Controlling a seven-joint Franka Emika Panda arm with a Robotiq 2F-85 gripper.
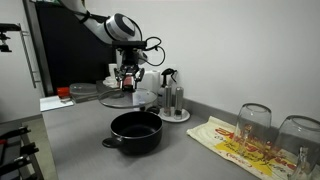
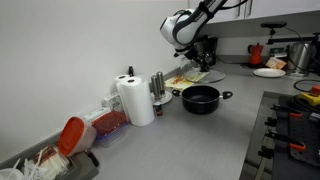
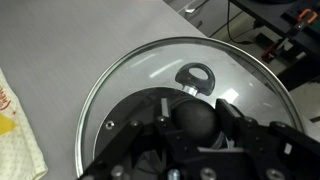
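A glass lid with a dark round knob hangs from my gripper, which is shut on the knob. In exterior view 1 the lid is held above the black pot, slightly toward its left and back side, with a gap between them. The open pot stands on the grey counter. Through the glass in the wrist view, the pot's handle and part of its dark rim show below. My gripper covers most of the knob.
Bottles stand on a small tray behind the pot, near a paper towel roll. A patterned cloth with upturned glasses lies at the right. Counter space in front of the pot is free.
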